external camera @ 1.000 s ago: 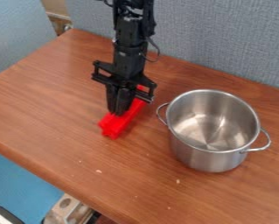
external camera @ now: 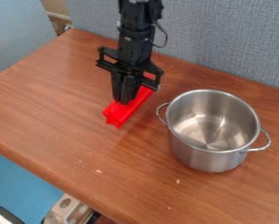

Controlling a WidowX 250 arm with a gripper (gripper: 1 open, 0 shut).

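A red block (external camera: 121, 110) is held in the black gripper just above the wooden table, left of a steel pot (external camera: 212, 149) with two handles. The black gripper (external camera: 129, 89) reaches down over the block's far part, partly covering it. Its fingertips are hard to make out, but it is shut on the block.
The bare table (external camera: 42, 105) has free room to the left and in front. A grey padded wall (external camera: 223, 44) stands behind. The table's left front edge borders a blue area (external camera: 19, 184).
The gripper has risen slightly, and the red block has shifted a little, its near end now slightly higher in the view and further right.
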